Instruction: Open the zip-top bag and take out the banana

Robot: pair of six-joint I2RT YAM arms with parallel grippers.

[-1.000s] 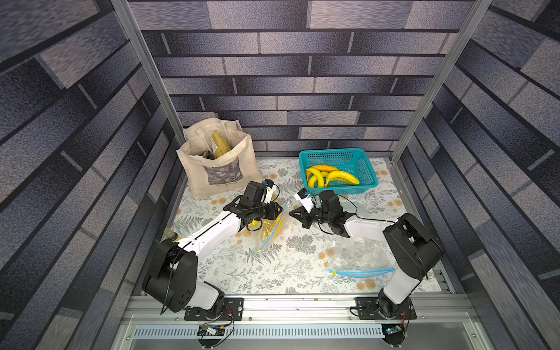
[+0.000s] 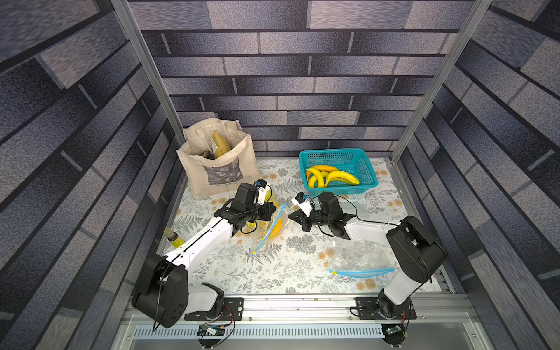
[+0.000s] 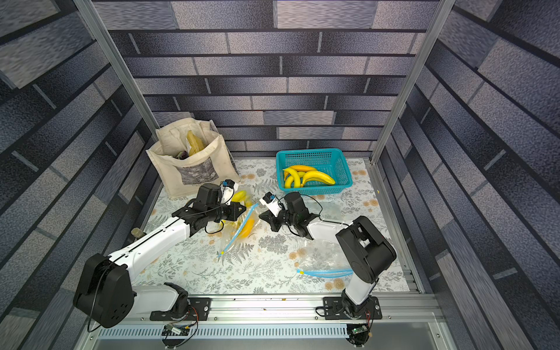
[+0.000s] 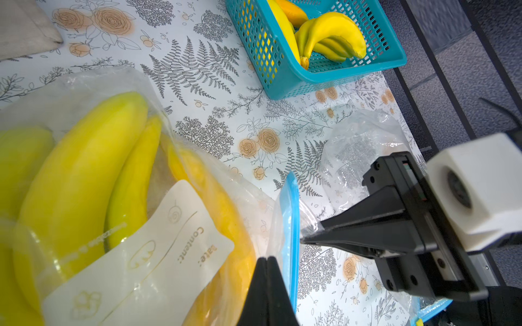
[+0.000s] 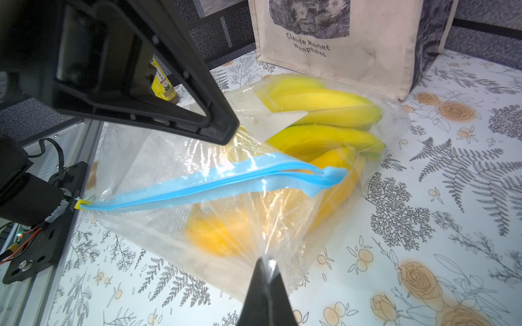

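The clear zip bag lies on the table with several yellow bananas and a white label inside. Its blue zip strip faces my right gripper, and the two blue lines stand slightly apart near its far end. My right gripper is shut on gathered bag film in front of the strip. My left gripper is also shut, over the bag on the banana side of the strip; whether film is pinched in its tips is hard to see.
A teal basket with several bananas stands at the back, a canvas tote at back left. Another clear bag with a blue zip lies at front right, partly under the right arm. A small bottle stands at far left.
My left gripper has moved a little to the left, and the bag's zip strip has shifted left too. More yellow of the bananas shows by the left gripper. The right gripper has barely moved.
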